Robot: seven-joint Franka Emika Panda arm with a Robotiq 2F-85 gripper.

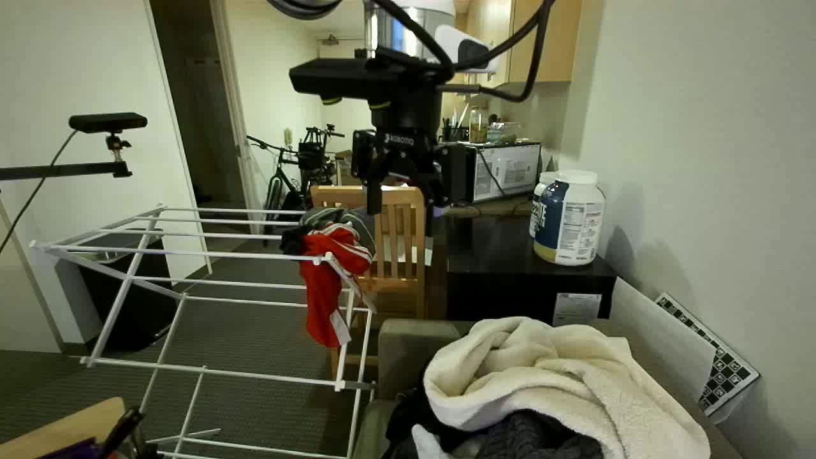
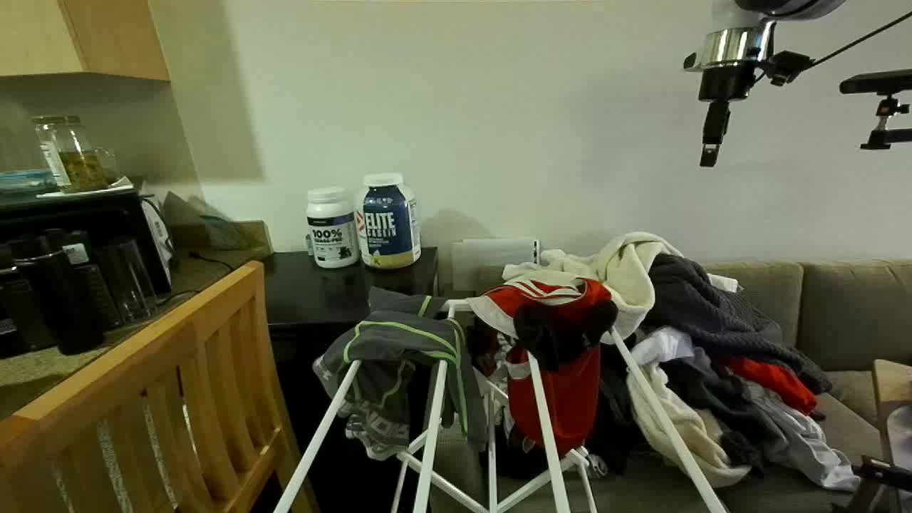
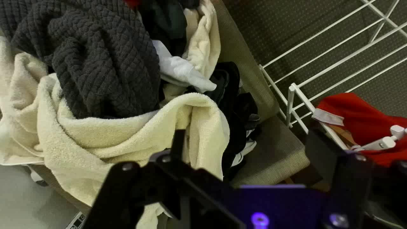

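Note:
My gripper (image 1: 401,210) hangs in the air, open, with its fingers apart and nothing between them. In the wrist view the fingers frame the sofa's edge from high above. A cream towel (image 3: 133,131) lies heaped on the sofa, with a dark grey quilted cloth (image 3: 103,57) on top of it. White and black garments are bunched alongside. On the white drying rack (image 1: 229,375) a red garment with white stripes (image 2: 560,393) is draped over the end bars, and a grey garment with green lines (image 2: 402,333) hangs next to it.
Two tubs (image 2: 389,222) stand on the black cabinet (image 1: 489,268) by the wall. A wooden chair (image 2: 205,385) is beyond the rack. Most of the rack's bars on the side away from the garments are bare. A camera on a stand (image 1: 107,122) is at the left.

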